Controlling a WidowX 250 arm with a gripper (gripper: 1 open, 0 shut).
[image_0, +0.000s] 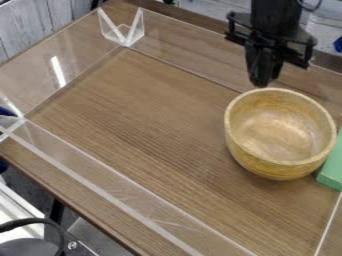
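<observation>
My gripper (265, 66) is at the upper right of the view, a dark body with fingers pointing down, above and behind a large tan wooden bowl (278, 165). It looks shut, with nothing visible between the fingers. The bowl stands upright on the wooden table (134, 170), and its inside appears empty.
A green block (330, 169) lies at the right edge beside the bowl. A clear plastic piece (122, 30) stands at the back left. Black cables (40, 225) are at the lower left. The middle and left of the table are clear.
</observation>
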